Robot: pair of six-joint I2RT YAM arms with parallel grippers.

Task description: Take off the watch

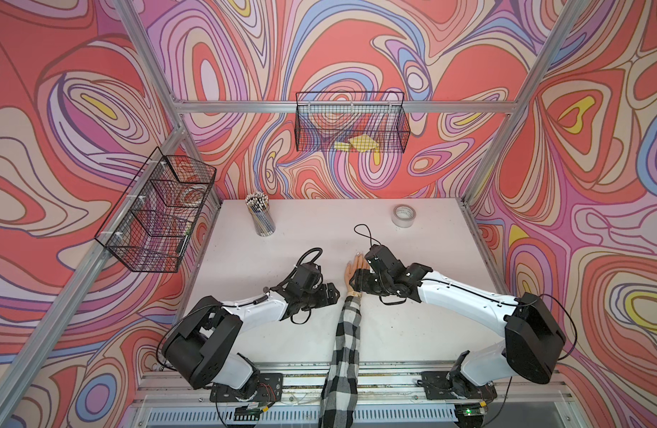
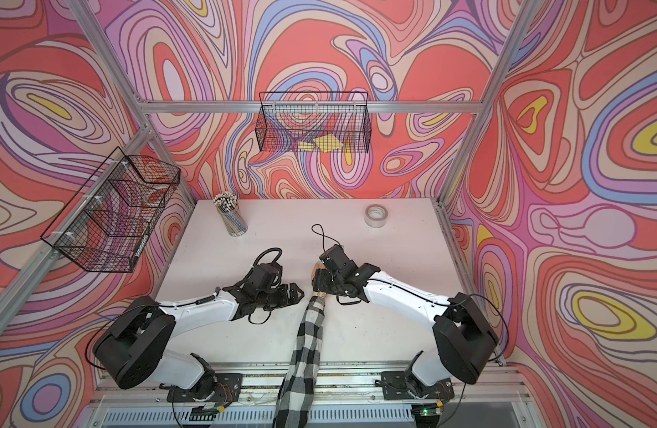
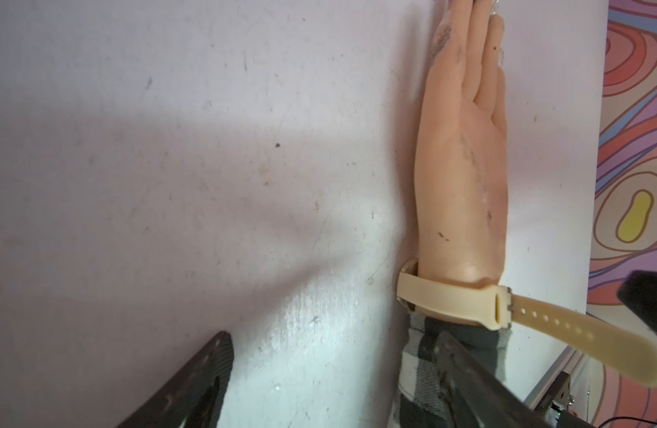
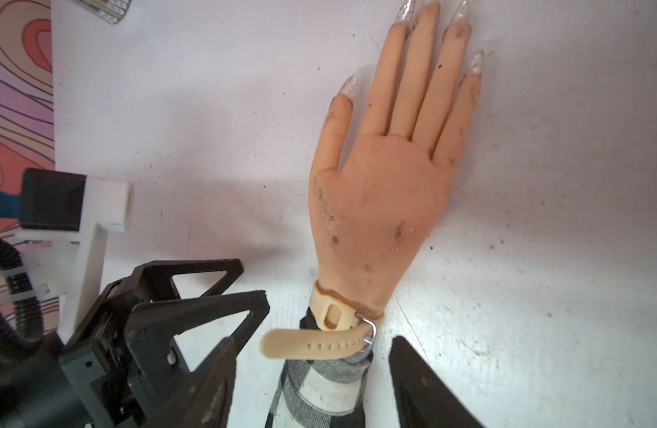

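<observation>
A mannequin hand (image 4: 381,207) in a checked sleeve (image 4: 321,392) lies palm up on the table. A cream watch band (image 4: 332,314) circles its wrist, with a strap end (image 3: 585,335) sticking out loose past the buckle (image 4: 367,328). My left gripper is low beside the wrist, to the left of the band, part open with nothing between its fingers. My right gripper is open over the wrist, its fingers either side of the band and sleeve, not closed on them.
A cup of sticks (image 1: 261,217) stands at the back left and a tape roll (image 1: 404,214) at the back right. Wire baskets hang on the left (image 1: 155,214) and rear (image 1: 352,125) frames. Table space beside the hand is clear.
</observation>
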